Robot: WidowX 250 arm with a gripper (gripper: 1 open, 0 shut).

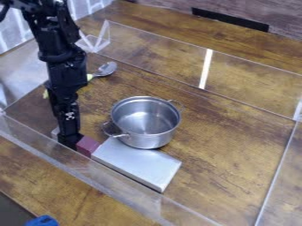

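Note:
My black gripper (pixel 69 131) reaches down on the left of the wooden surface, its tips low beside the purple handle (pixel 86 145) of a cleaver with a pale rectangular blade (pixel 138 166); the gap between fingers is hard to make out, as is any contact. A steel pot (pixel 144 123) with side handles stands right of the gripper, just behind the blade.
A spoon (pixel 105 69) and a yellow item lie behind the arm. Clear plastic walls edge the area. A blue object (pixel 41 221) sits at the front left. The right side is bare wood.

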